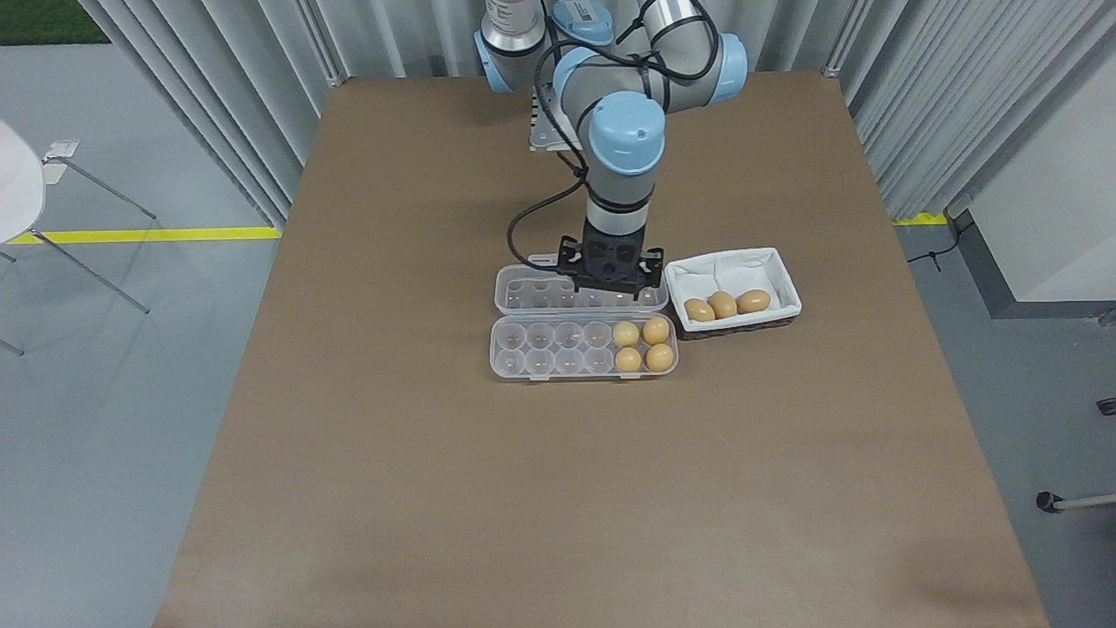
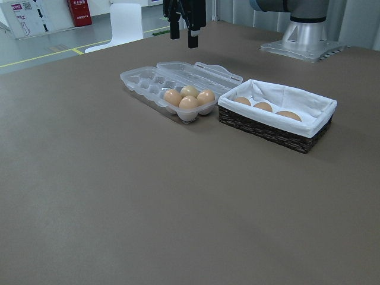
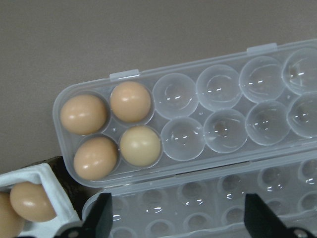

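A clear egg carton (image 1: pixel 554 347) lies open, four eggs (image 3: pixel 96 157) in its right-end cells in the front view, the other cells empty. Beside it on the right, a basket with white cloth liner (image 1: pixel 779 293) holds three eggs (image 1: pixel 723 304). My gripper (image 2: pixel 184 38) hangs above the carton's lid (image 3: pixel 250 188), near the basket side. In the wrist view its two dark fingers stand apart, with nothing between them but the lid below.
The brown table (image 1: pixel 575 502) is clear in front and to both sides. The robot's base (image 2: pixel 303 47) stands at the back. A white chair (image 2: pixel 119 32) is off the table.
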